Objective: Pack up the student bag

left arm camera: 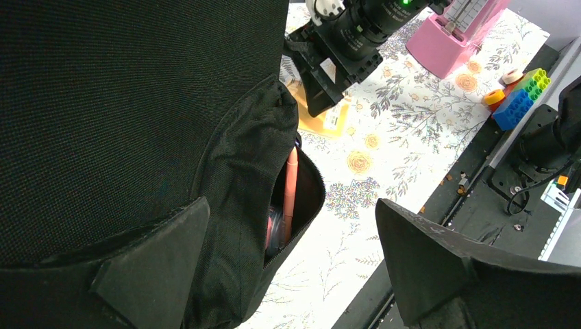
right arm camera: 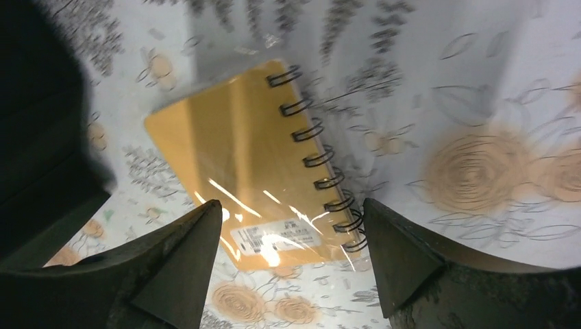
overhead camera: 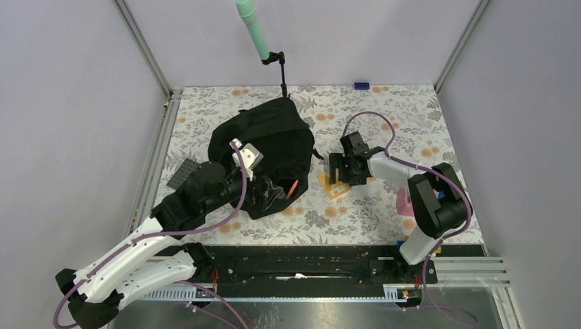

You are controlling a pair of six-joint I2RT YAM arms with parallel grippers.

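Note:
A black bag (overhead camera: 274, 120) lies left of the table's middle, its unzipped front pocket showing an orange pen (left arm camera: 291, 181) in the left wrist view. Over that pocket hovers my left gripper, open with nothing between its fingers. A yellow spiral notebook (right arm camera: 240, 151) in a clear wrapper lies flat on the table, right of the bag. Directly above it is my right gripper, its fingers part open and apart. In the right wrist view the notebook's barcode end lies between the fingertips, the spiral edge close to the right finger (right arm camera: 384, 240).
A pink box (left arm camera: 449, 38) stands at the table's right side. Near the front edge sit several toy blocks, including a blue one (left arm camera: 512, 110). A dark grid-like item (overhead camera: 183, 173) lies left of the bag. The table's back right is mostly clear.

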